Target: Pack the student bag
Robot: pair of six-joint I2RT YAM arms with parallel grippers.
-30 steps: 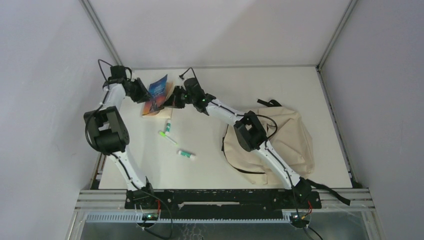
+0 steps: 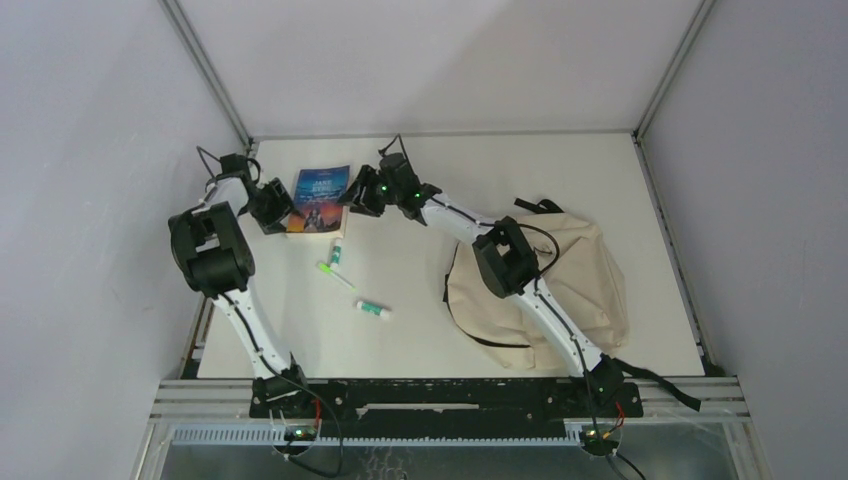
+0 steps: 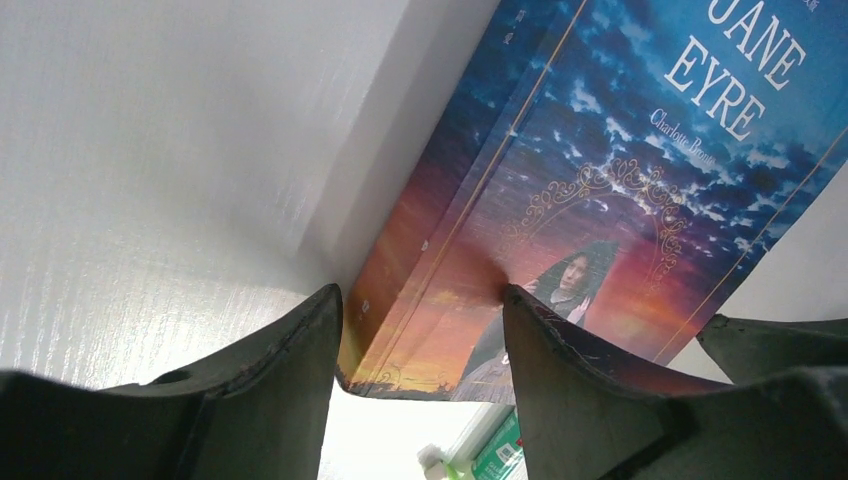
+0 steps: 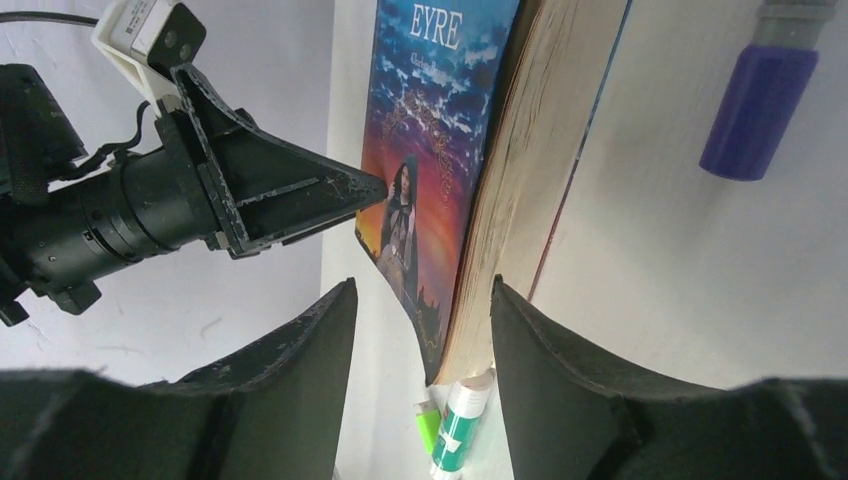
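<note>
A thick Jane Eyre book point(image 2: 318, 195) lies at the back left. My left gripper point(image 2: 288, 215) is at its lower left corner; in the left wrist view its fingertips point(image 3: 326, 310) straddle the spine edge, part open, the right one on or just over the cover. My right gripper point(image 2: 355, 195) stands open at the book's right side, facing the page edges point(image 4: 520, 200). Below the book lie a glue stick point(image 2: 336, 253), a green-capped marker point(image 2: 337, 276) and another white-green stick point(image 2: 372, 309). A beige bag point(image 2: 590, 280) lies at right, partly under my right arm.
A purple bottle point(image 4: 755, 110) shows beside the book in the right wrist view; the top view has it hidden. Bare table lies between the small items and the bag, and at the back right.
My left gripper has moved down to the book's lower left corner. The cover, tilted earlier, now lies flatter. My right gripper has shifted slightly right, off the cover.
</note>
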